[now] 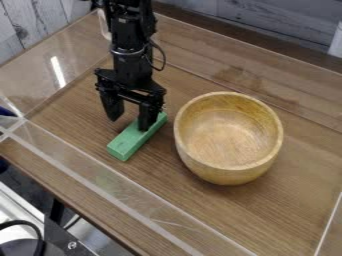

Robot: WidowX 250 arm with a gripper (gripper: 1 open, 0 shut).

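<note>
My black gripper [130,100] hangs down from the top centre of the view, its fingers open just above the upper end of a green rectangular block [135,140]. The block lies diagonally on the wooden table [67,170]. Whether the fingers touch it is hard to tell.
A large tan bowl [227,138] stands to the right of the green block. A pale object [107,25] is at the top left, and dark cables show at the lower left edge. The rest of the table is mostly clear.
</note>
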